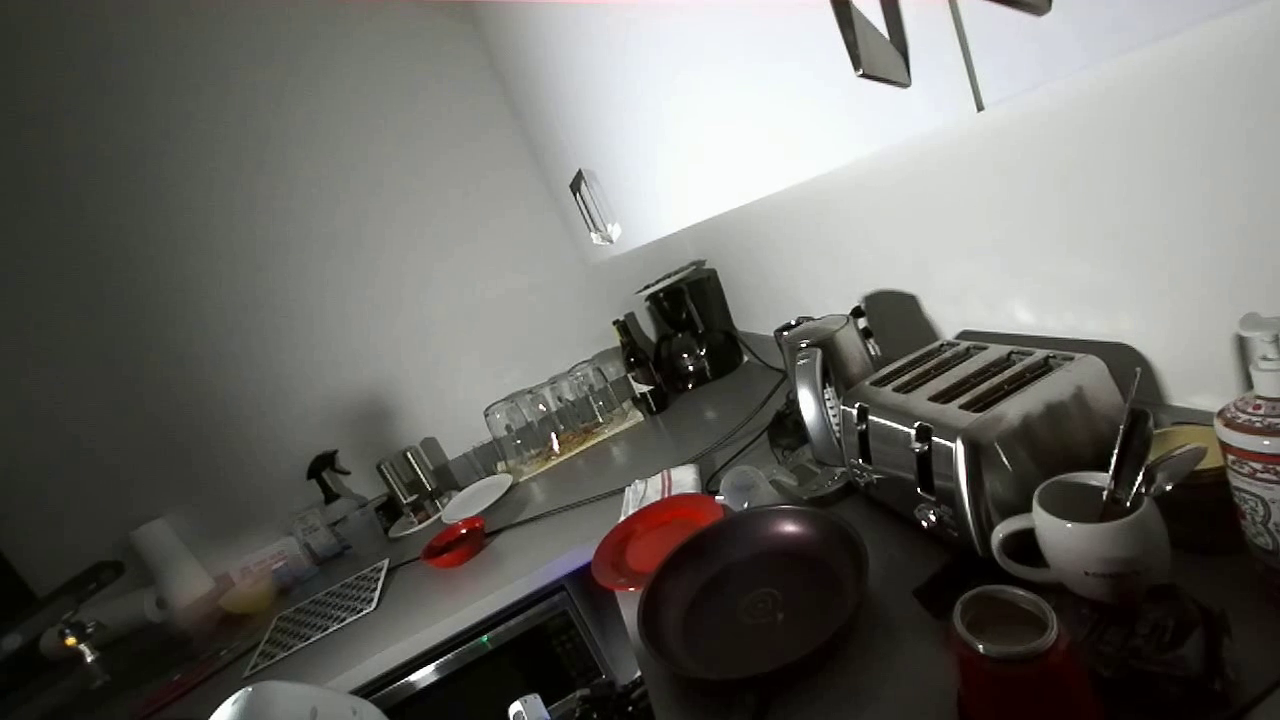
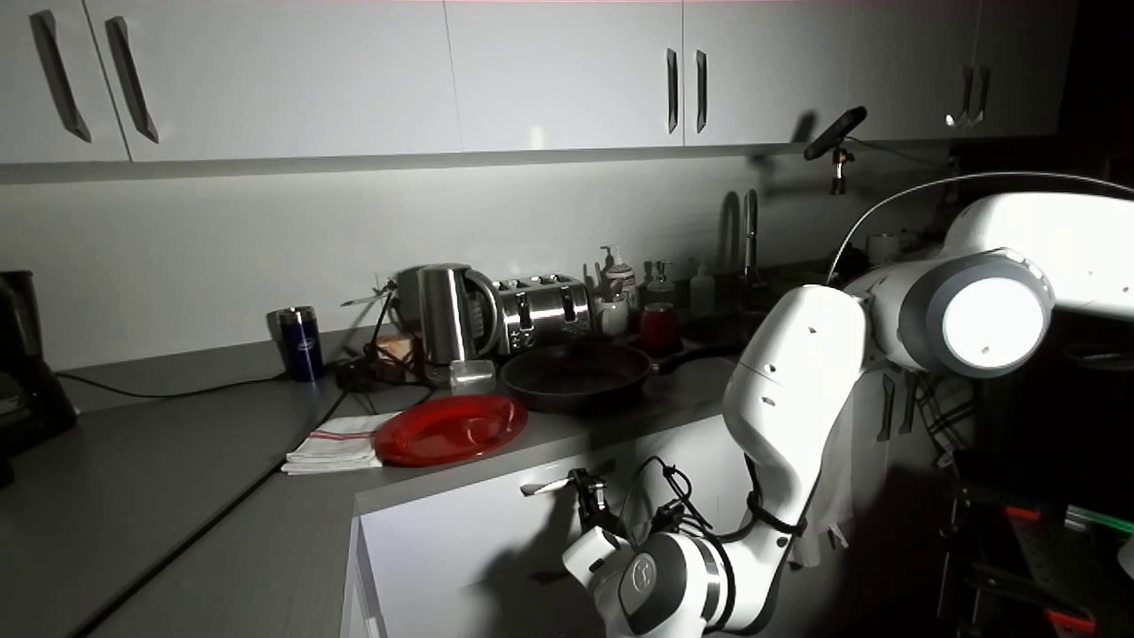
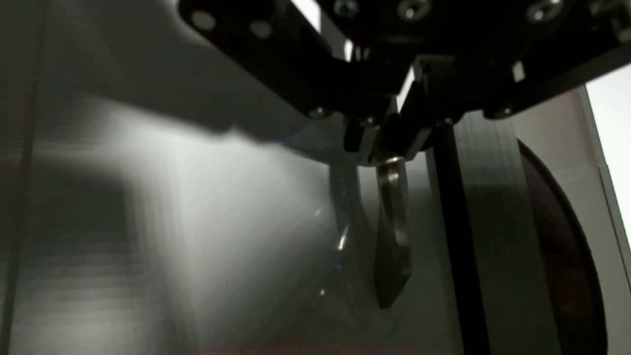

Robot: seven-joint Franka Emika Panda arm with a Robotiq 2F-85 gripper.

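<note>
Below the counter edge, my gripper (image 2: 580, 480) is at the white cabinet front (image 2: 457, 542). A slim metal bar (image 2: 544, 487), looking like a handle, juts out to the left of its fingers. The wrist view shows my gripper shut on this metal bar (image 3: 394, 236), whose tapered end extends beyond the fingertips. A dark shape like its shadow or reflection lies beside it on the pale surface. Whether the bar is fixed to the cabinet is hard to tell. Only a little of the arm appears at the bottom of exterior view 1.
Above on the counter, a red plate (image 2: 452, 430) lies partly over a striped towel (image 2: 335, 447). The dark pan (image 2: 574, 374) stands near the counter edge. Behind are a kettle (image 2: 446, 315) and a toaster (image 2: 544, 310). Counter space at the left is clear.
</note>
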